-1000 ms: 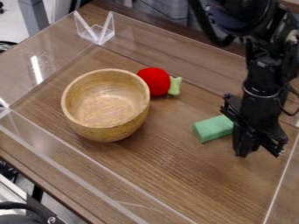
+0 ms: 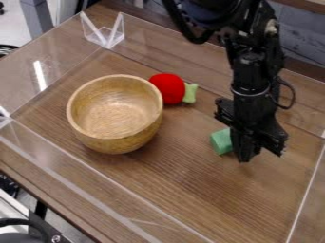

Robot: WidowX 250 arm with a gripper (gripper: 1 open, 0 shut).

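Observation:
My black gripper (image 2: 246, 145) is low over the table at the right of the view, directly over a green block (image 2: 221, 141), which it partly hides. The fingers look narrow, shut or nearly so; whether anything is between them is hidden. A wooden bowl (image 2: 114, 110) sits left of centre. A red round object (image 2: 170, 89) with a pale green tip lies just behind and right of the bowl.
A clear plastic container (image 2: 102, 31) stands at the back left. The wooden table (image 2: 152, 195) is free in front and at the far right.
The gripper has moved left, from right of the green block to over it. The bowl and red object have not moved.

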